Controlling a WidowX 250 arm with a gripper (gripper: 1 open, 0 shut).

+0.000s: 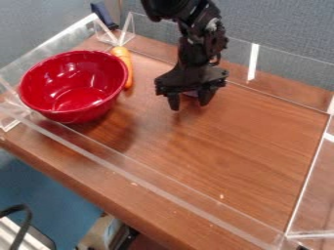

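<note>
The black gripper [189, 95] is low over the wooden table, right of the red bowl [74, 86]. A small pale purplish object shows faintly behind or between its fingers, mostly hidden, so whether it is held cannot be told. An orange carrot-like item [123, 63] lies behind the bowl's right side.
Clear acrylic walls [255, 61] edge the wooden table [235, 166], whose middle and right are clear. A dark-blue object [102, 16] stands at the back left corner. A grey wall runs behind.
</note>
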